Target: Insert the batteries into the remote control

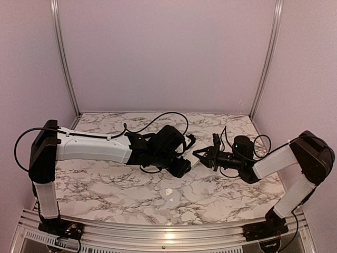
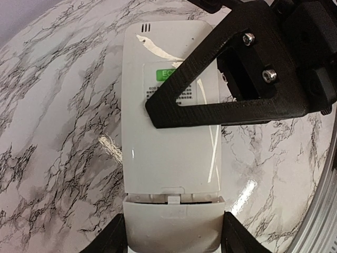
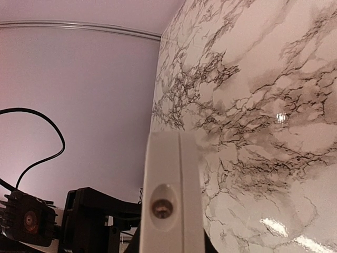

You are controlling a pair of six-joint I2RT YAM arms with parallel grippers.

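Observation:
A white remote control [image 2: 168, 153] is held between my two grippers above the table, its back with a green label in the left wrist view. My left gripper is shut on the white end piece, the battery cover [image 2: 172, 224], at a narrow gap from the remote's body. My right gripper [image 1: 200, 155] is shut across the remote's body; its black finger crosses the label. In the right wrist view the remote's long side, with a round recess, fills the bottom centre. In the top view the remote is mostly hidden by the grippers. No batteries can be made out.
The marble table [image 1: 121, 195] is bare around the arms, with free room in front and behind. Pale panels and aluminium rails [image 1: 63, 52] bound the workspace. Black cables loop over both arms.

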